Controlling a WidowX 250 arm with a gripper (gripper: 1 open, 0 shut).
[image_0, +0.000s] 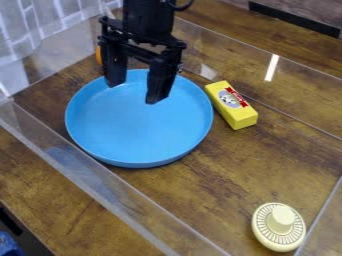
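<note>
The black gripper (139, 72) hangs over the back part of a blue plate (134, 135), its two fingers spread apart with nothing visible between them. A yellow box with a red and white label (231, 105) lies right of the plate. An orange object (99, 55) is mostly hidden behind the gripper at the back left.
A cream round item with a raised knob (278, 227) sits at the front right. A clear plastic barrier runs along the left and front left. The wooden table (241, 170) is clear between the box and the cream item.
</note>
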